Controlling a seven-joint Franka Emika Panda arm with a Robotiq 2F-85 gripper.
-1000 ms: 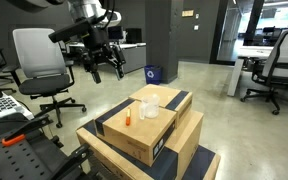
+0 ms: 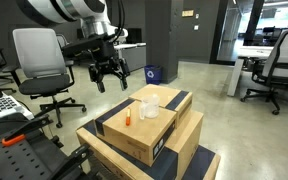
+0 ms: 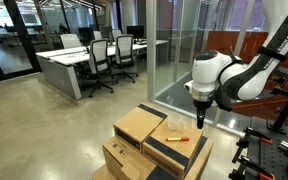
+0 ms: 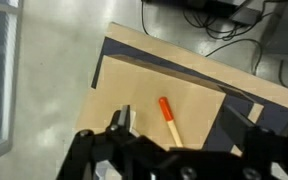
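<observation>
An orange-red marker (image 2: 128, 117) lies on top of a cardboard box (image 2: 149, 133). Behind it in exterior view 1 stands a clear, whitish cup (image 2: 149, 104) on the same box top. Exterior view 2 shows the marker (image 3: 177, 139) near the box's edge with the cup (image 3: 174, 122) beyond it. My gripper (image 2: 110, 82) hangs above the box, open and empty, apart from both objects. Looking down, the wrist view has the marker (image 4: 170, 121) between the open fingers of my gripper. The cup is mostly hidden there behind the left finger.
More cardboard boxes (image 3: 141, 121) with dark strips support the work area. A dark table (image 2: 14, 155) with cables stands at the left in exterior view 1. Office chairs (image 2: 282, 65) and a blue bin (image 2: 153, 75) are well away. Open floor surrounds the boxes.
My gripper has shifted slightly to the right and down in exterior view 1. The marker, cup and boxes have stayed in place.
</observation>
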